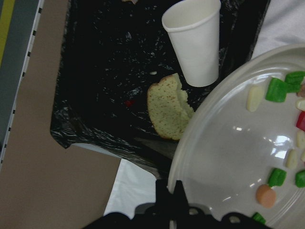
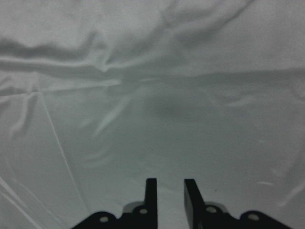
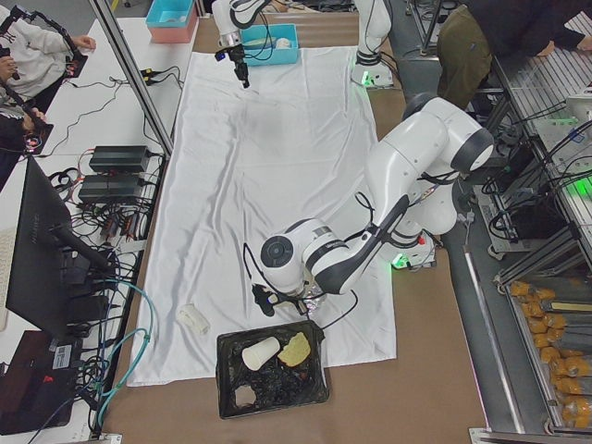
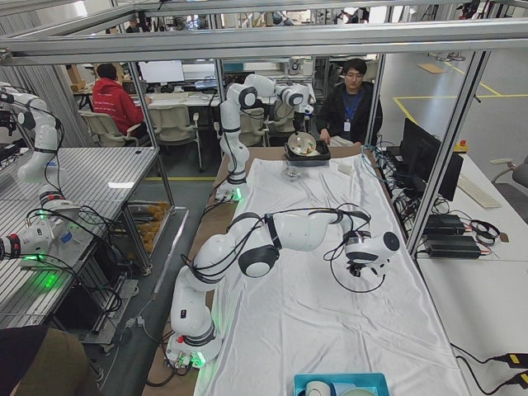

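Observation:
My left gripper is shut on the rim of a pale plate (image 1: 224,157) carrying green, cream, orange and red food pieces. In the camera right view the plate (image 4: 301,142) is tilted above a black bag-lined bin (image 3: 231,365); the arm mostly hides it in the camera left view. The bin holds a white paper cup (image 1: 193,47) and a bitten bread slice (image 1: 169,107). My right gripper hangs open over bare white cloth at the table's other end, nothing between its fingers.
A small white object (image 3: 192,318) lies on the cloth (image 3: 240,166) left of the bin. A blue tub (image 3: 276,57) stands at the other end. The middle of the cloth is clear. A monitor (image 3: 42,259) and seated people are beside the table.

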